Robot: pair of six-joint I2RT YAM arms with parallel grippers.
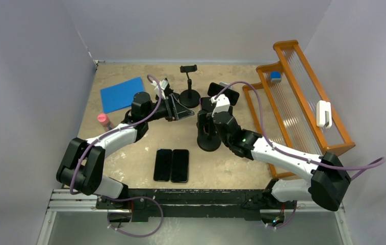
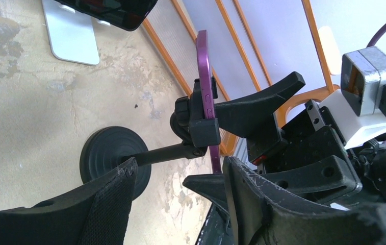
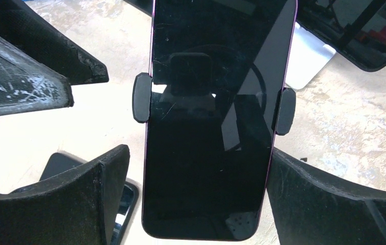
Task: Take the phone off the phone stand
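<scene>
A purple-edged phone (image 3: 213, 168) stands upright in the clamp of a black phone stand (image 2: 117, 153), its screen facing the right wrist camera. My right gripper is open around the phone's lower part, one finger on each side. A gap shows at the left finger, while the right finger (image 3: 303, 189) meets the phone's edge or lies very near it. To the left of the stand, my left gripper (image 1: 191, 113) is open and apart from the phone, with nothing between its fingers. The phone is seen edge-on in the left wrist view.
Behind the stand, another phone (image 1: 224, 93) rests tilted on a pale-based holder. An empty black stand (image 1: 189, 98) is at the back. Two phones (image 1: 171, 166) lie flat in front; a wooden rack (image 1: 295, 94) borders the right. A blue sheet (image 1: 122, 95) lies at left.
</scene>
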